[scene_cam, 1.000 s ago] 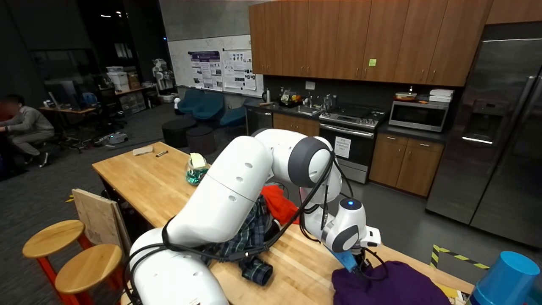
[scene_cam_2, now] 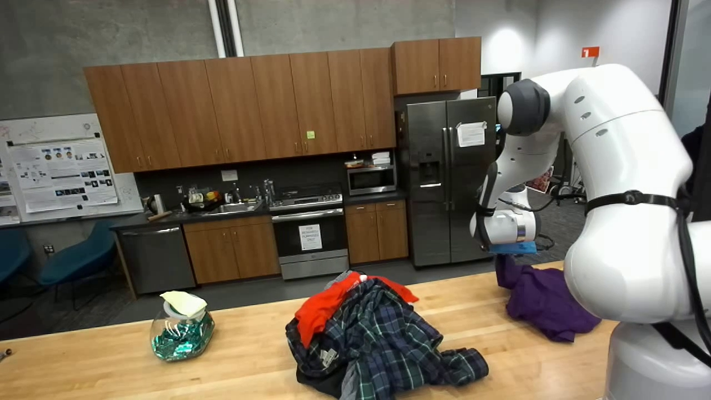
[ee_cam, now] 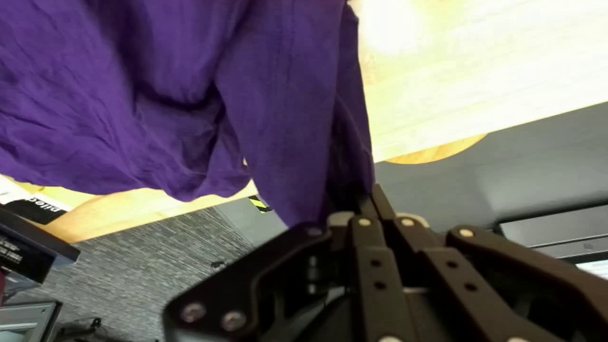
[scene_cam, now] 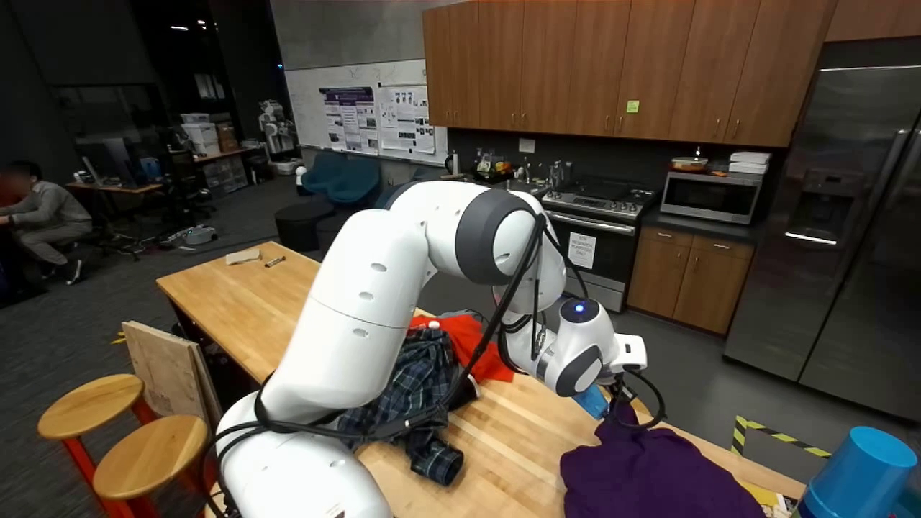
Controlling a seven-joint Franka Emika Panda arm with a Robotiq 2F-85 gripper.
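Note:
A purple cloth point(scene_cam: 652, 473) lies crumpled at the table's right end, and one corner of it rises in a peak to my gripper point(scene_cam: 618, 396). In the wrist view the cloth point(ee_cam: 279, 108) stretches as a taut fold to the fingertips, where my gripper is shut on its edge. Exterior view 2 shows the raised corner of the cloth point(scene_cam_2: 507, 270) under the arm's end, with most of it still resting on the wood; the fingers are hidden there.
A heap of plaid and red clothes point(scene_cam_2: 393, 340) sits mid-table. To its left stands a glass jar point(scene_cam_2: 183, 336) with green filling. Blue cups point(scene_cam: 859, 475) stand near the table's right corner. Bare wood point(scene_cam_2: 466, 313) separates the heap from the purple cloth.
My gripper has risen from the purple cloth, pulling a corner of it upward. The arm now blocks the jar from exterior view 1. The clothes heap looks unmoved.

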